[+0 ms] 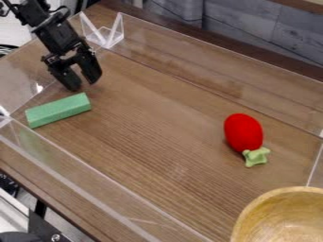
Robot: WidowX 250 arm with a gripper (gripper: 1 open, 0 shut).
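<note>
My dark gripper (pixel 76 68) reaches in from the upper left and hangs over the wooden table near a green block (pixel 59 110), a little above and behind it. The gripper's fingers look apart, with nothing seen between them. A red oval object (pixel 244 132) with a light green stem-like piece (pixel 256 156) lies on the right side.
A tan bowl (pixel 284 217) stands at the bottom right corner. A clear wire-like or plastic item (pixel 104 30) is at the top left behind the gripper. The middle of the table (pixel 158 142) is bare.
</note>
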